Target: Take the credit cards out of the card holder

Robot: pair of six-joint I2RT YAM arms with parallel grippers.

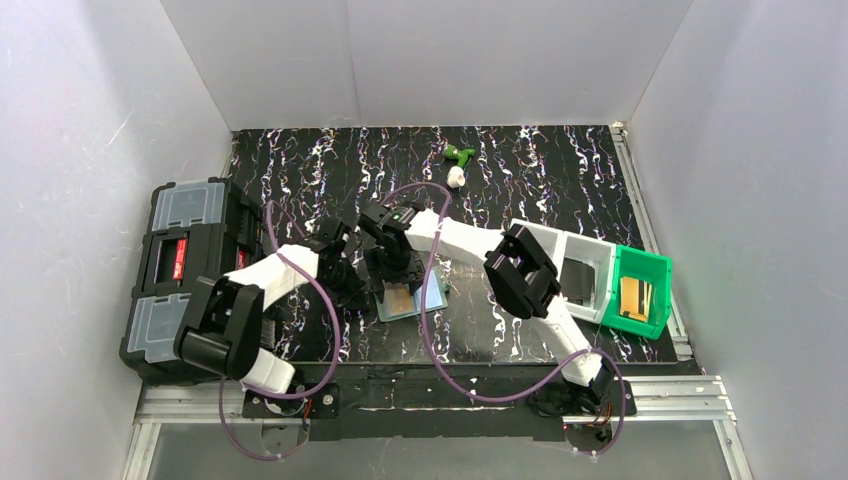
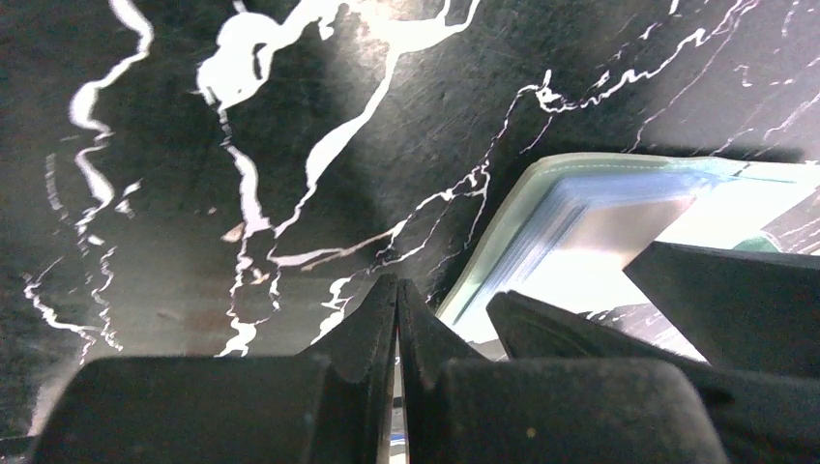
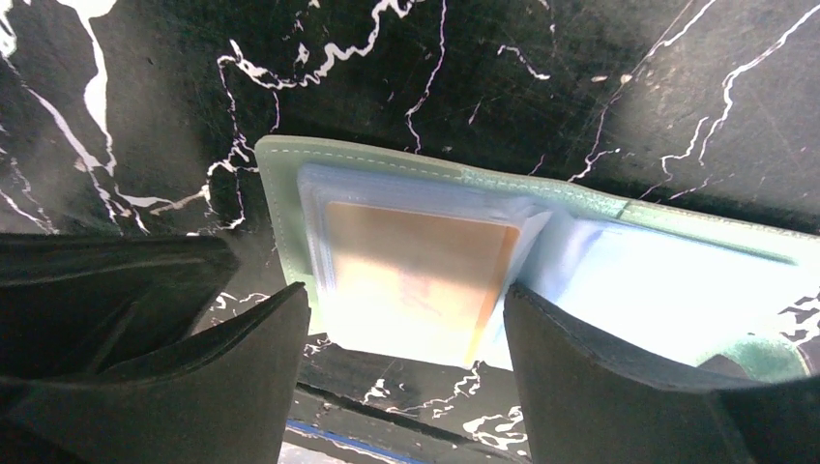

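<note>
The pale green card holder lies spread open on the dark marbled table. A tan card shows through the clear sleeve on its left half, while a whitish sleeve covers the right half. Over the tan card my right gripper is partly closed, one finger by the holder's left edge and the other near its fold. The clear sleeve appears gripped by its edges between them. My left gripper is shut just left of the holder, its fingertips together and nothing visible between them. In the top view the arms hide part of the holder.
A white divided tray and a green bin holding a tan item stand at the right. A black toolbox occupies the left. A small green-and-white object lies at the back.
</note>
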